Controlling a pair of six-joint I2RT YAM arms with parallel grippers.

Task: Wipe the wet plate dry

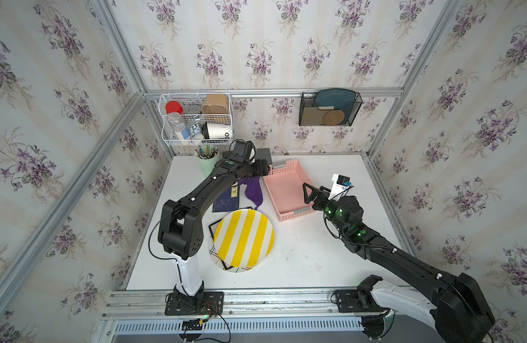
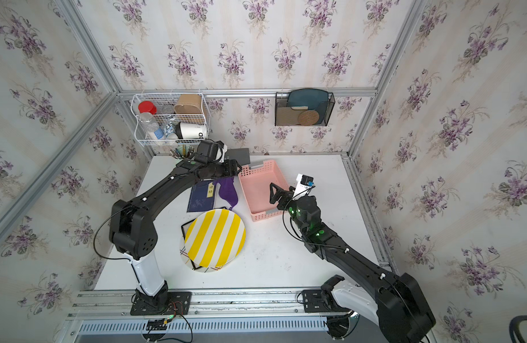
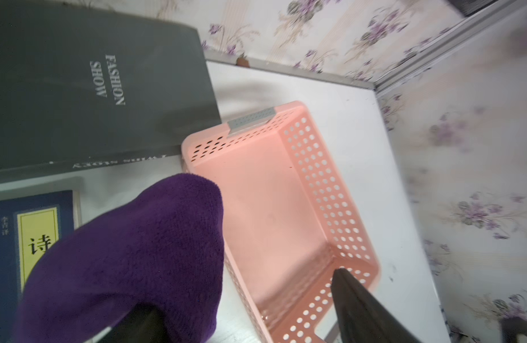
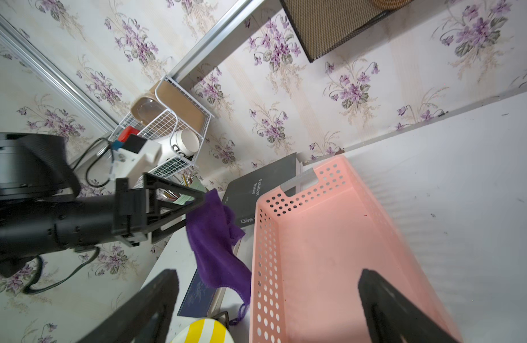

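The plate (image 1: 243, 237), round with yellow and white stripes, lies at front left on a plaid-rimmed round piece and a black-edged item; wetness cannot be told. A purple cloth (image 4: 217, 251) hangs from my left gripper (image 1: 262, 167) above the table, behind the plate. In the left wrist view the cloth (image 3: 155, 245) covers one finger, while the other finger (image 3: 360, 305) stands well apart from it; the fingers are open. My right gripper is open over the pink basket's near right side, nothing between its fingers.
The pink basket (image 1: 289, 191) is empty, right of the cloth. A blue book (image 1: 226, 200) and a dark grey book (image 3: 97, 85) lie behind the plate. A pen cup (image 1: 208, 163) stands at back left. Table right and front centre are clear.
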